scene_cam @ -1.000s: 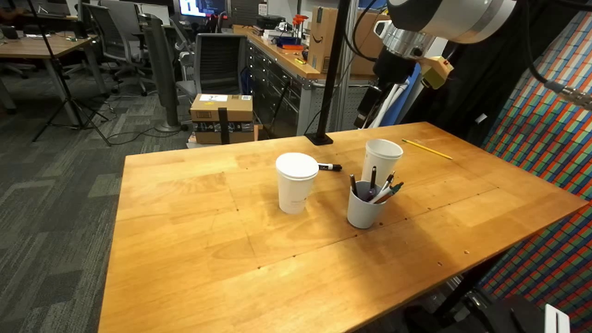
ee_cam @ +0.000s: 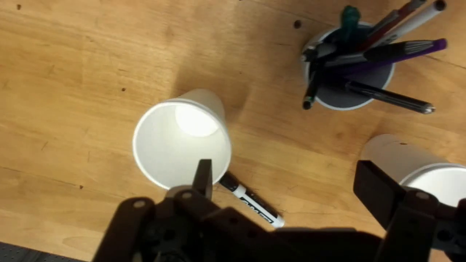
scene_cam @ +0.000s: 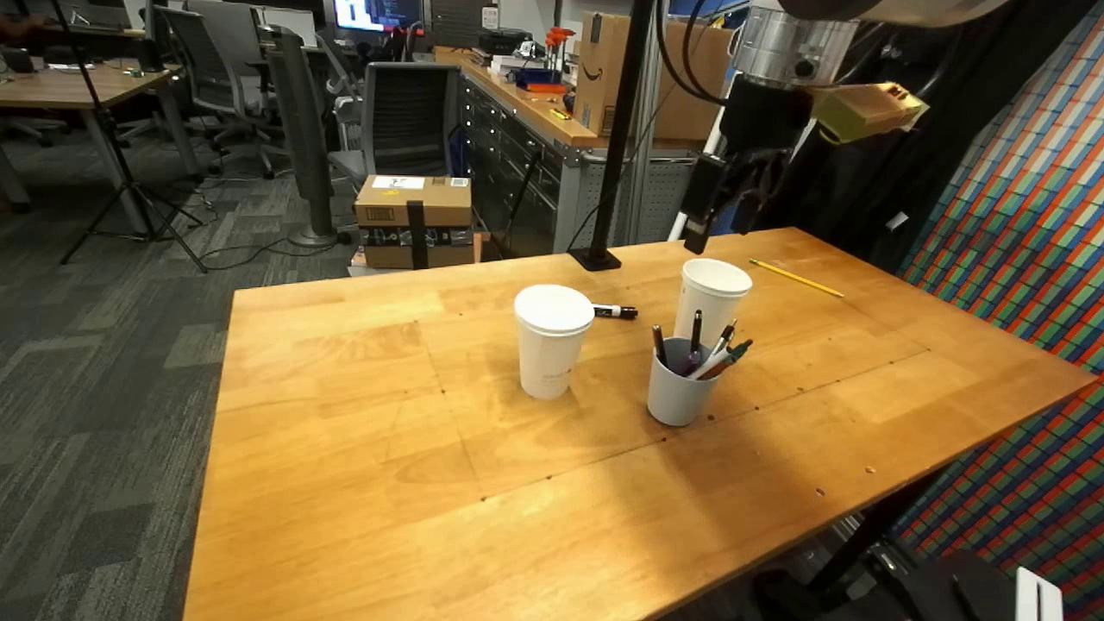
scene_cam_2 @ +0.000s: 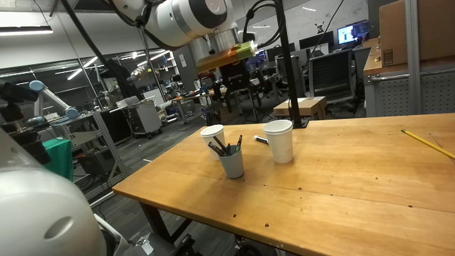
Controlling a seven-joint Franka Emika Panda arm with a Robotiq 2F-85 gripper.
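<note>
My gripper is open above the table, with nothing gripped between its widely parted fingers; exterior view 2 shows the same gripper (scene_cam_2: 241,100) high over the tabletop. One empty white paper cup (ee_cam: 148,148) stands upright under the left finger in the wrist view. A second white cup (ee_cam: 389,157) is partly hidden by the right finger. Between them lies a white and black marker (ee_cam: 257,207), its black end by the first cup. The grey pen holder (scene_cam: 678,398) is full of several pens and stands near the cup (scene_cam: 714,295).
A yellow pencil (scene_cam: 797,278) lies toward the table's far right in exterior view 1. A black pole (scene_cam: 595,259) rises at the back edge. The front and left of the wooden table (scene_cam: 341,466) are bare.
My arm and gripper have shifted to the right in exterior view 1, and the gripper hangs at a different angle. The cups, marker, pen holder and pencil have not moved.
</note>
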